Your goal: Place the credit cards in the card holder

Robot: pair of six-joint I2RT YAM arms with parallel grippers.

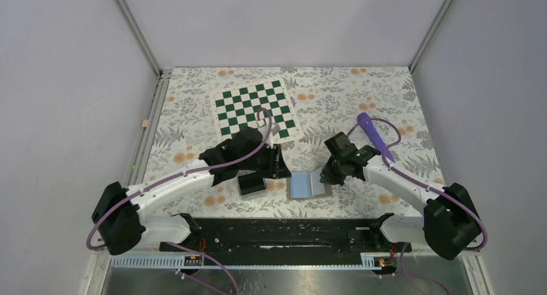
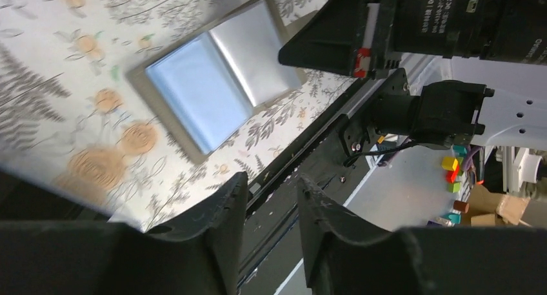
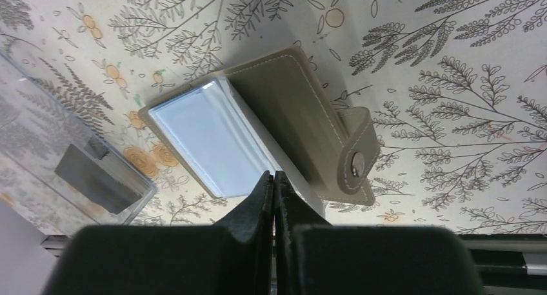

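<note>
The card holder (image 1: pixel 309 185), olive-grey with pale blue sleeves, lies opened out at the table's front middle. In the right wrist view one sleeve page (image 3: pixel 268 143) stands tilted up, baring the olive cover. My right gripper is shut with its tips by that page's lower edge; whether the edge is pinched does not show. My left gripper is part open, nothing between its fingers, just left of the holder in the top view. A clear box (image 3: pixel 139 204) with a dark card (image 3: pixel 97 179) sits left of the holder.
A snap strap (image 3: pixel 358 156) sticks out from the holder's right side. Behind are a green checkered board (image 1: pixel 255 108) and a purple tube (image 1: pixel 377 137). The patterned table between them and the holder is mostly clear.
</note>
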